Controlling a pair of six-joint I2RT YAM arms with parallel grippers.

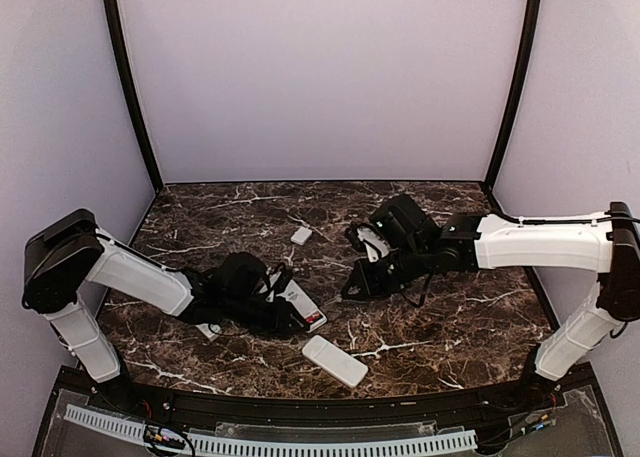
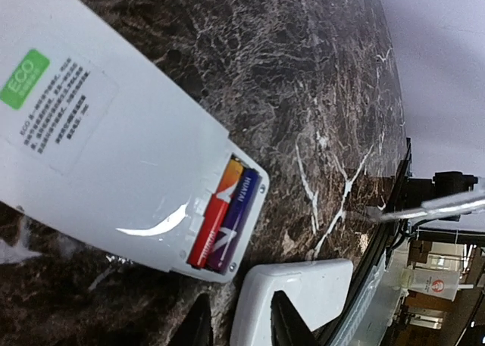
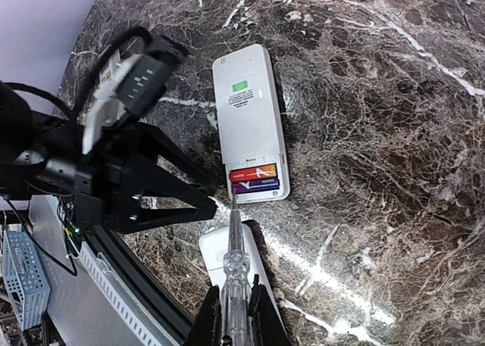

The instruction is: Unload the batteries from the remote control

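Observation:
The white remote (image 2: 114, 157) lies face down, its compartment exposed with a red battery (image 2: 209, 232) and a purple battery (image 2: 233, 223) inside. My left gripper (image 1: 295, 312) is low beside the compartment end; in the right wrist view its black fingers reach toward that end, apart. My right gripper (image 1: 355, 282) is shut on a thin, pale, translucent tool (image 3: 236, 263), whose tip points toward the compartment in the right wrist view.
A second white device, about as big as the remote (image 1: 334, 361), lies near the front edge, in front of the remote. A small white object (image 1: 301, 235) sits farther back. The back and right of the marble table are otherwise clear.

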